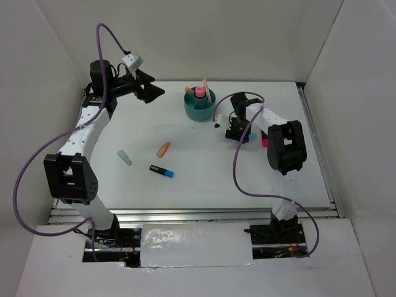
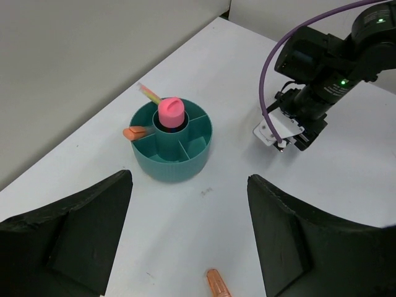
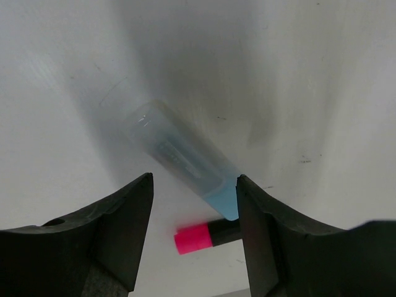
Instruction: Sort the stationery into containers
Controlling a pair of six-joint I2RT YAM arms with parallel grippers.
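Observation:
A translucent stick with a light blue end point(image 3: 185, 158) lies on the table in the right wrist view. My right gripper is low over it, its fingers part open to either side of its blue end; no grip on it shows. In the top view that gripper point(image 1: 237, 137) covers most of the stick. Beside it lies a black marker with a pink cap point(image 3: 193, 239). The teal divided holder point(image 1: 199, 114) stands at the back, with a pink-topped item point(image 2: 171, 112) and orange pieces point(image 2: 136, 132) in it. My left gripper point(image 1: 150, 93) hangs open and empty at the back left.
An orange stick point(image 1: 163, 149), a green stick point(image 1: 124, 158) and a black marker with a blue end point(image 1: 161, 171) lie apart on the left half of the white table point(image 1: 210, 179). The front middle is clear.

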